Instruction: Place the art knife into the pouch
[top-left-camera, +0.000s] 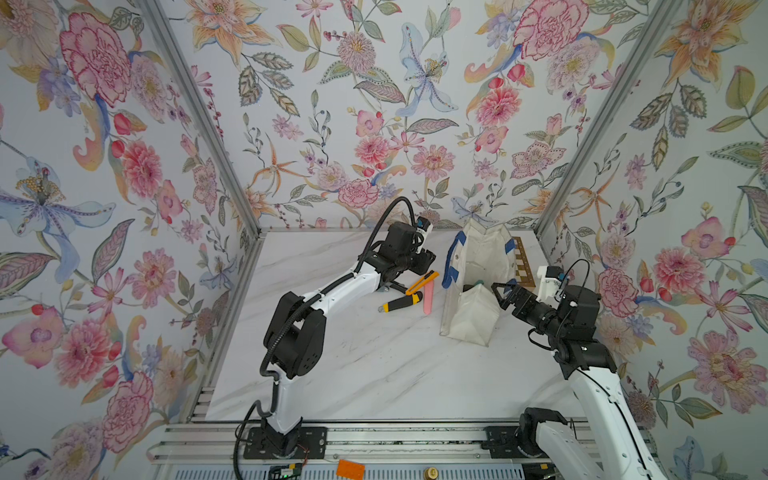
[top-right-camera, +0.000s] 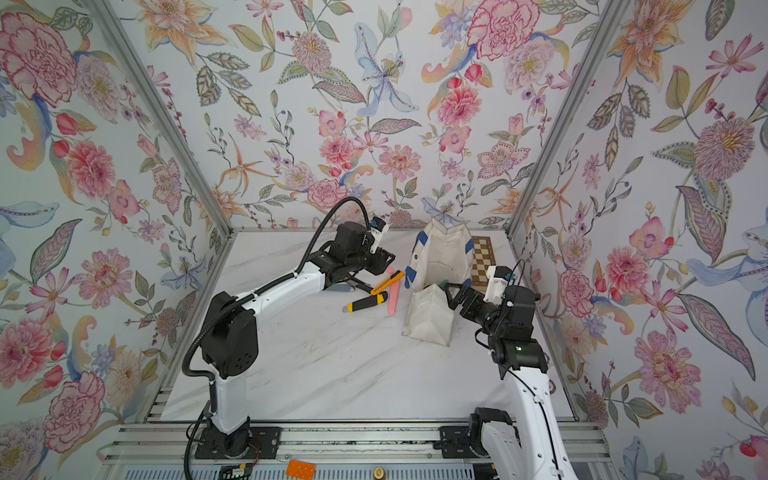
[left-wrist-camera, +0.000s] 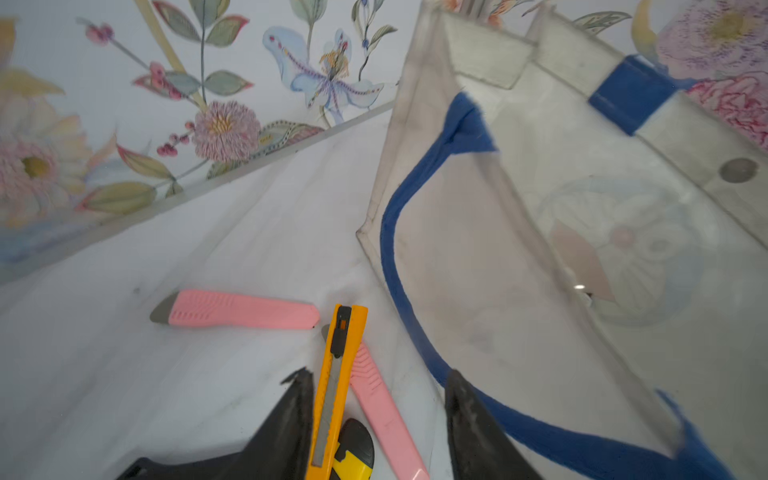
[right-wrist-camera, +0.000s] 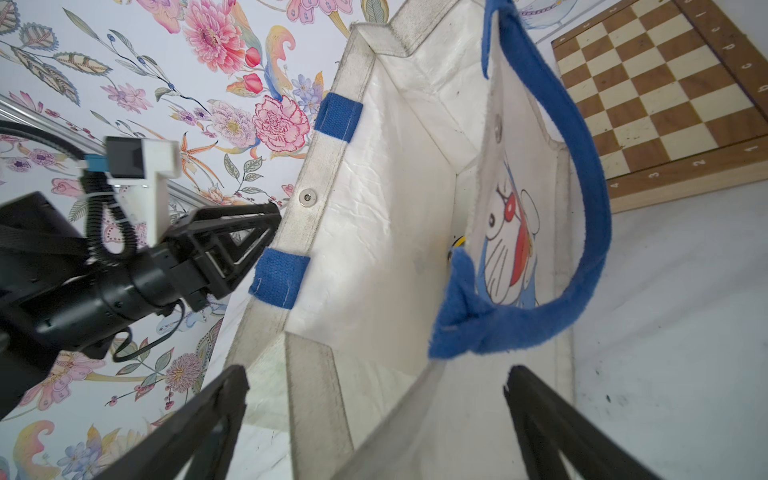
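Observation:
Several art knives lie bunched left of the pouch: an orange one (left-wrist-camera: 338, 360) across a pink one (left-wrist-camera: 384, 408), another pink one (left-wrist-camera: 240, 310), and black-and-yellow ones (top-left-camera: 402, 301). The pale pouch (top-left-camera: 472, 312) stands open, blue-edged; something dark and yellow shows inside. My left gripper (top-left-camera: 424, 264) is above the knives beside the pouch, part open, with the orange knife visible below between its blurred fingers, seemingly not held. My right gripper (top-left-camera: 504, 296) stands open at the pouch's front right, pouch fabric between its fingers in the wrist view.
A chessboard (right-wrist-camera: 656, 96) lies behind and right of the pouch. The table's left side and front (top-left-camera: 320, 376) are clear. Floral walls enclose the table at back and sides.

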